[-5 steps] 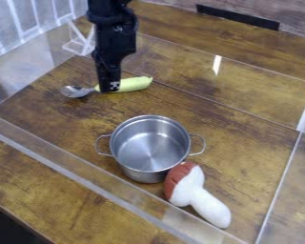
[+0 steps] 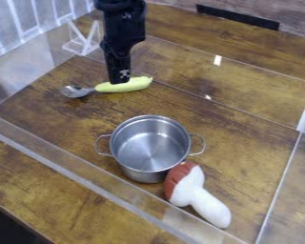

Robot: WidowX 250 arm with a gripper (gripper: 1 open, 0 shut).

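My gripper (image 2: 118, 74) hangs from the black arm just above a pale yellow-green oblong piece (image 2: 125, 85), which looks like a spoon's handle, with a metal end (image 2: 76, 91) to its left. The gripper looks shut, with nothing visible between its fingers. A steel pot (image 2: 149, 146) with two side handles stands in front. A white plush-like object with a red-brown cap (image 2: 196, 195) lies at the pot's lower right.
Clear panels edge the wooden table (image 2: 244, 91) on several sides, and a white railing stands at the upper left. The table's right and middle are clear.
The gripper has shifted up and slightly right over the last second, away from the yellow piece. The objects on the table look unmoved.
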